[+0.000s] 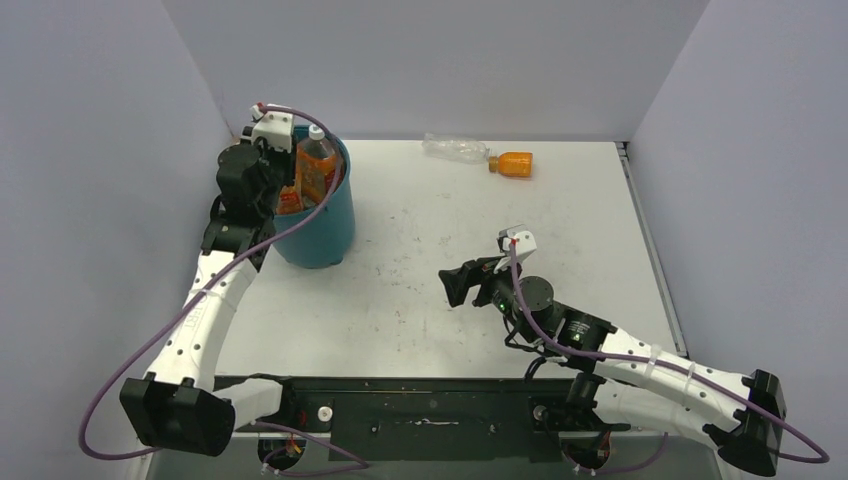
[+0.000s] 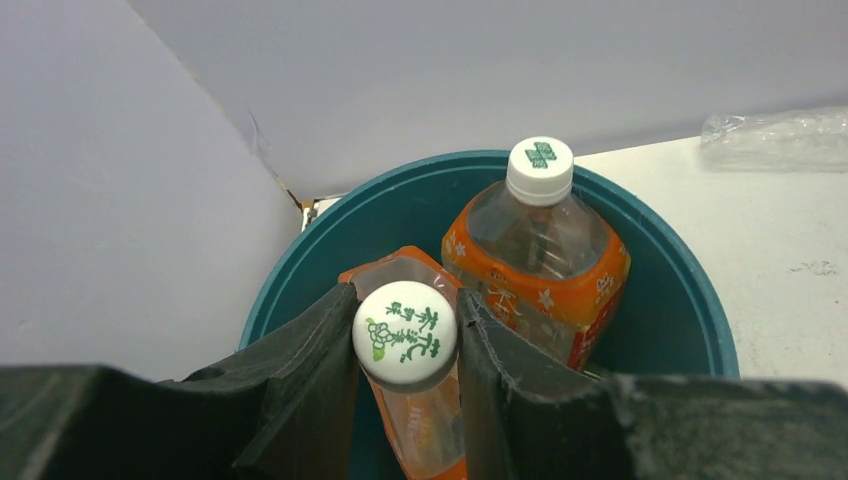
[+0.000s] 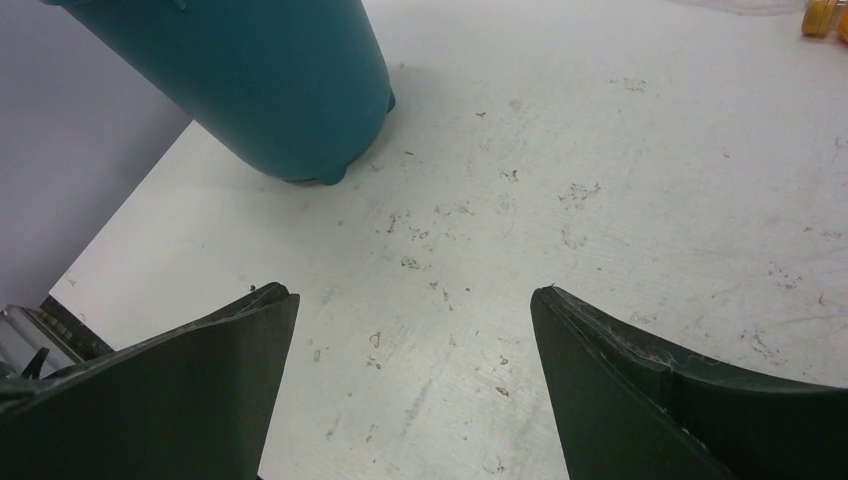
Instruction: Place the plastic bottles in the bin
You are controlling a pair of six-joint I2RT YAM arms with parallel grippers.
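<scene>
A teal bin [image 1: 312,242] at the table's left holds several plastic bottles. My left gripper is over it, shut on a bottle with a white cap [image 2: 403,334]; another bottle [image 2: 536,260] stands behind it inside. At the back of the table lie a clear bottle [image 1: 452,149] and a small orange bottle [image 1: 512,164]. My right gripper, open and empty, hangs above the table right of the bin.
The white table [image 1: 410,300] is bare across its middle and front. Grey walls [image 1: 700,200] close it in at the back and both sides.
</scene>
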